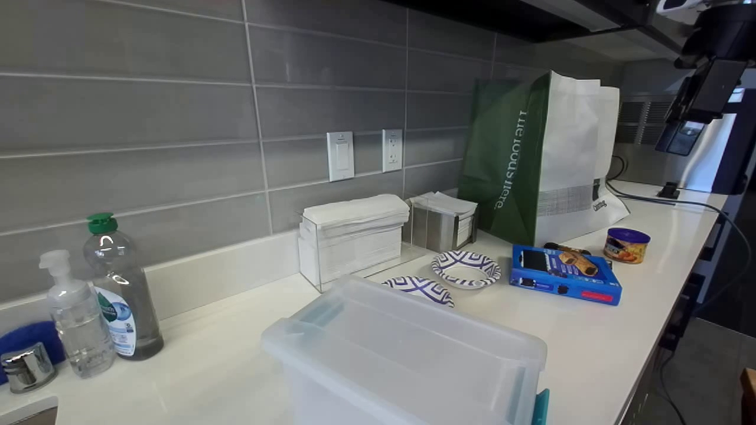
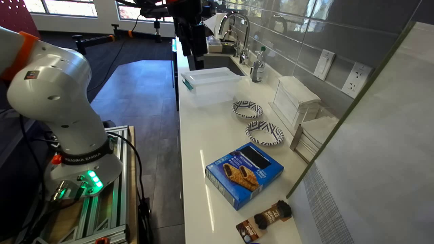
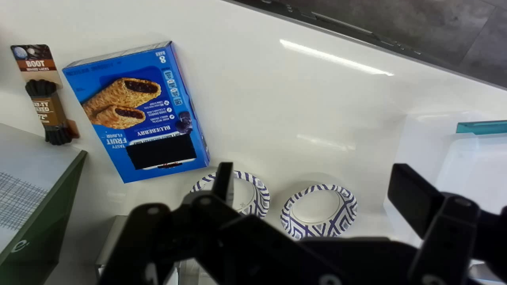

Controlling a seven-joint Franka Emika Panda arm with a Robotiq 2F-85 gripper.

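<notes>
High above the counter, my gripper is open, its two black fingers wide apart with nothing between them. In the wrist view, one patterned bowl (image 3: 319, 211) shows in the gap between the fingers, well below them. A second bowl (image 3: 254, 192) is partly covered by the left finger. The blue fruit bar box (image 2: 244, 175) lies flat on the counter. Beside it lies a pack of dark boot laces (image 2: 266, 219). A purple-lidded can (image 1: 626, 245) stands near the box in exterior view 1.
A lidded clear plastic bin (image 2: 215, 83) stands near the sink. Along the wall are a paper towel holder (image 1: 354, 237), a napkin holder (image 1: 443, 219) and a tall paper bag (image 1: 567, 156). Bare counter (image 3: 285, 104) runs along the front edge.
</notes>
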